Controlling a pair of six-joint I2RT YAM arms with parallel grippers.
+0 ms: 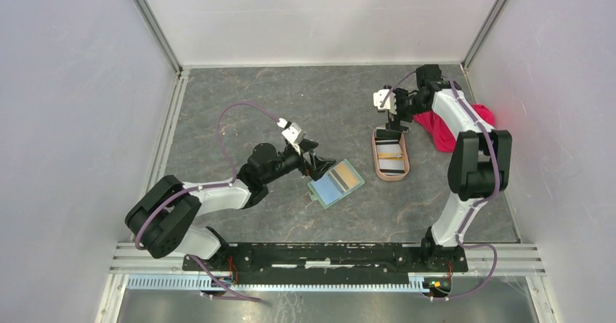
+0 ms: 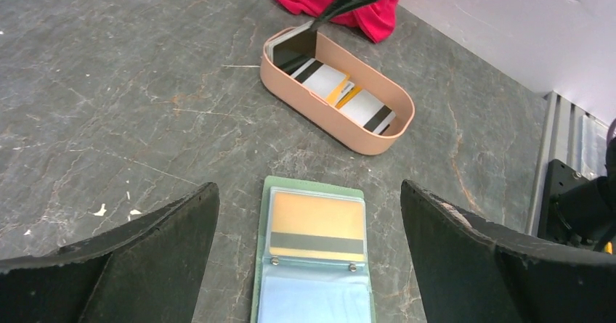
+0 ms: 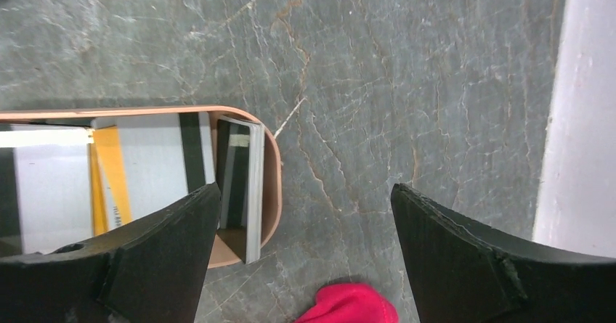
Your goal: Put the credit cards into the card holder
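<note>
The green-edged card holder point(image 1: 337, 184) lies flat on the table, its lower half light blue. An orange card point(image 2: 317, 216) with a grey band shows in its upper half. Left gripper is open above and just short of the holder, with nothing between its fingers. A pinkish open box point(image 1: 375, 165) to the right holds several cards; white ones point(image 2: 363, 107) with dark stripes lie flat. At its far end, dark-faced cards point(image 3: 236, 170) stand leaning against the wall. My right gripper hangs open over that end, empty, its left finger over the box.
A crumpled red cloth point(image 1: 443, 136) lies behind and right of the box, close to the right arm. White walls enclose the grey table point(image 1: 290, 91), whose far left is bare.
</note>
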